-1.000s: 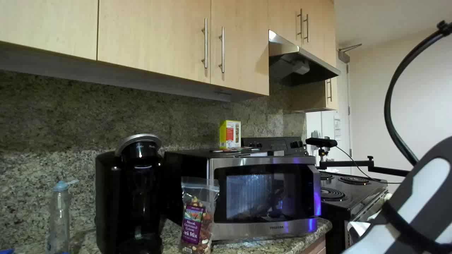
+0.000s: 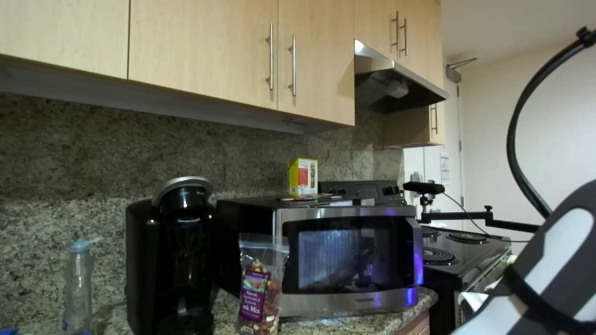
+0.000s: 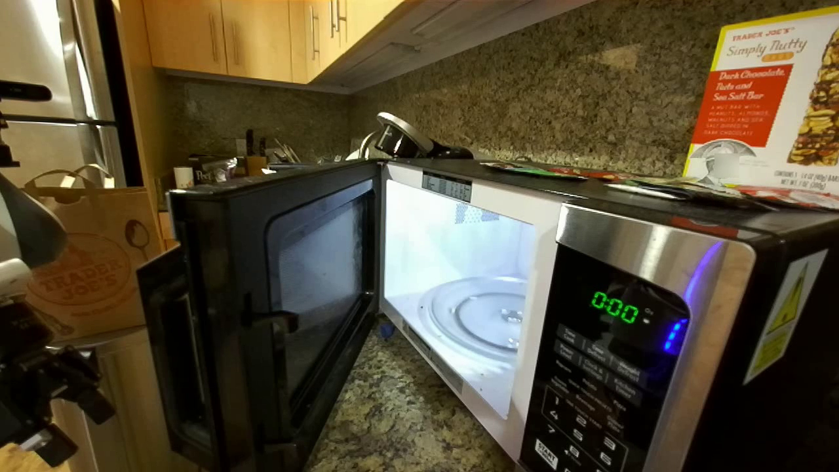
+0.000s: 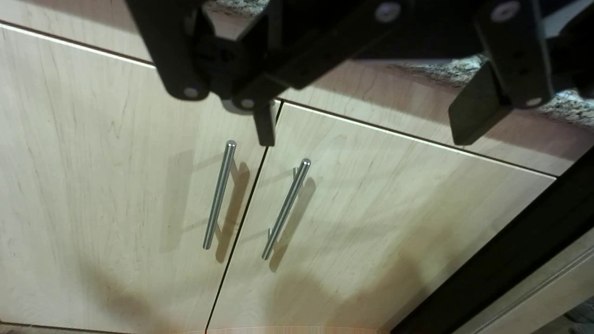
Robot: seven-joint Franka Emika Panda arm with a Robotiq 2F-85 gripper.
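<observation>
My gripper is open in the wrist view, its two dark fingers wide apart with nothing between them. Behind it are wooden lower cabinet doors with two metal bar handles. In exterior view 2 the gripper is at the lower left, apart from the microwave door, which stands swung open. The lit microwave cavity shows an empty glass turntable; the green display reads 0:00. Exterior view 1 has the microwave on the counter and part of my arm at right; the gripper is out of that view.
A black coffee maker, a bag of nut mix and a clear bottle stand left of the microwave. On top of it are a snack bar box and flat packets. The stove stands to the right.
</observation>
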